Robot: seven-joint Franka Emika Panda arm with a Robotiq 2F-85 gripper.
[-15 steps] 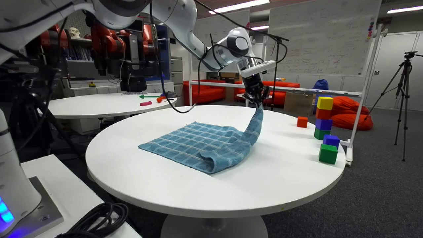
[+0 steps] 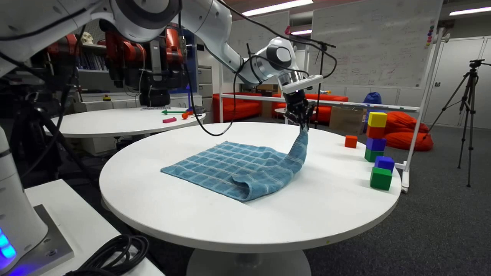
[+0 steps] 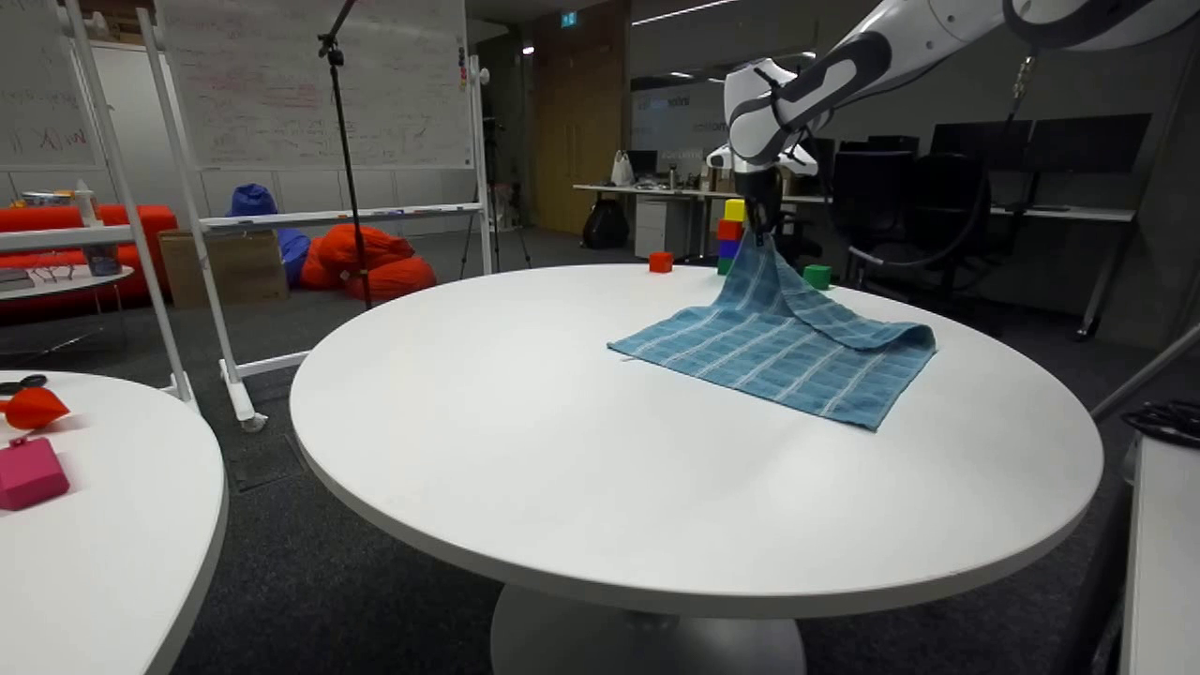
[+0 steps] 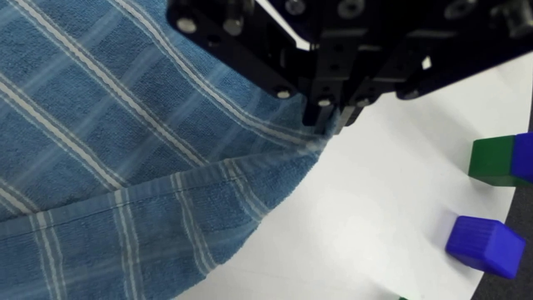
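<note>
A blue checked towel (image 2: 230, 166) lies on the white round table (image 2: 152, 193), with one corner drawn up off the surface. My gripper (image 2: 303, 127) is shut on that raised corner, as the wrist view also shows, where the cloth (image 4: 125, 115) runs up between the fingertips. From the corner the towel (image 3: 787, 349) slopes down to the table in exterior view 2. Its near right part is curled over on itself, while the left part rests flat.
Right of the towel stand a red cube (image 2: 350, 141), a stack topped by a yellow cube (image 2: 377, 119), a blue cube (image 2: 384, 163) and a green cube (image 2: 381, 178), near the table's edge. The table's left and front are clear.
My gripper has shifted slightly to the right and a little lower, carrying the towel's raised corner along. The flat part of the towel and the cubes stay where they were.
</note>
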